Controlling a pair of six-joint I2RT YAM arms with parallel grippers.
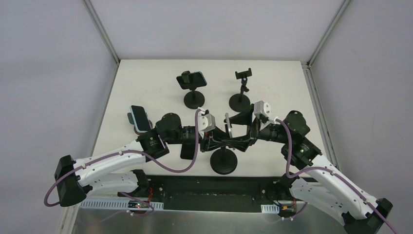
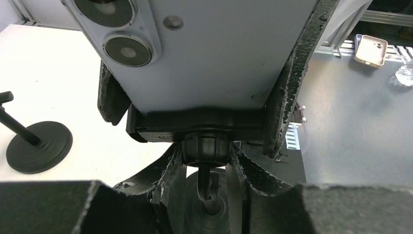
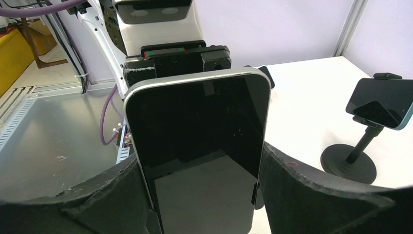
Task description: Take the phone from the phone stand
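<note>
The phone [image 3: 195,141] stands upright, its dark screen toward the right wrist camera and its silver back [image 2: 214,58] with lenses toward the left one. My right gripper is shut on its two side edges, below the top. A black clamp bar [image 2: 204,126] of the stand shows at the phone's lower end in the left wrist view, with a round joint [image 2: 205,150] under it. My left gripper has one finger on each side of that joint; whether they press on it cannot be told. The stand's round base [image 1: 223,161] is held up off the table near the table's front edge.
Behind, one stand carries a phone [image 1: 197,79] and another stand [image 1: 243,74] is empty. A further phone [image 1: 140,118] leans at the left. A dark flat object [image 1: 187,151] lies beside the left forearm. Both arms nearly meet over the front middle.
</note>
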